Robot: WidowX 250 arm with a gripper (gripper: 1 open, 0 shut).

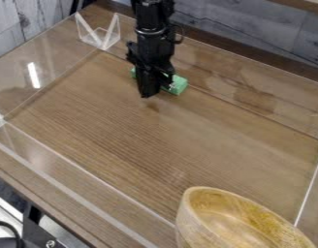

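The black robot arm reaches down from the top centre to its gripper (148,81), which is low over a green object (174,82) at the back middle of the wooden table (148,150). The gripper partly covers the green object. Its fingers are too small and dark to tell whether they are open or shut.
A large yellow container (233,223) sits at the front right. Pale, clear structures stand at the back left and left edge. A dark gap with cables is at the lower left. The middle and right of the table are otherwise clear.
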